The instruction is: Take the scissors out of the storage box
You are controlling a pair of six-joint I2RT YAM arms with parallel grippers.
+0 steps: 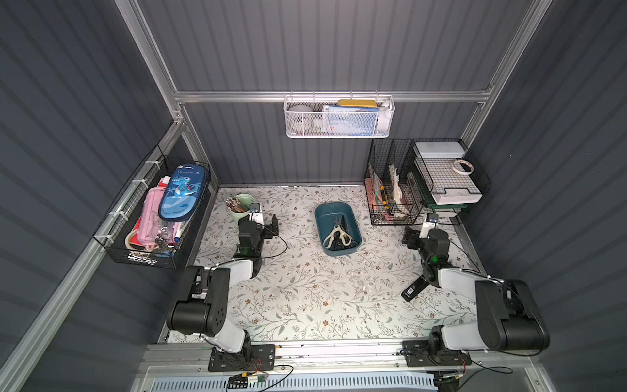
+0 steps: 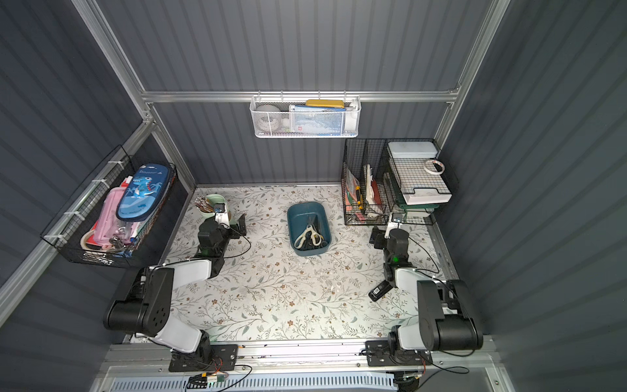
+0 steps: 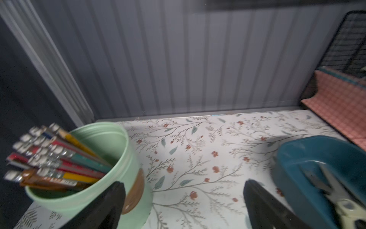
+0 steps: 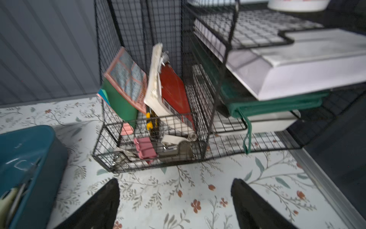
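A teal storage box (image 1: 323,222) sits mid-table, holding white-handled scissors (image 1: 339,232) with dark items beneath. My left gripper hovers to the left of the box, beside the pencil cup (image 3: 129,160), open and empty; in the left wrist view the box is at the lower right. My right gripper hovers right of the box, in front of the wire rack, open with nothing between its fingers; the box shows at the left edge of its view.
A black wire rack (image 2: 365,215) with files stands back right. A crowded wire basket (image 1: 117,248) is at the left wall, a white mesh basket (image 1: 339,134) on the back wall. A black object (image 1: 412,290) lies near the right arm. The front middle is clear.
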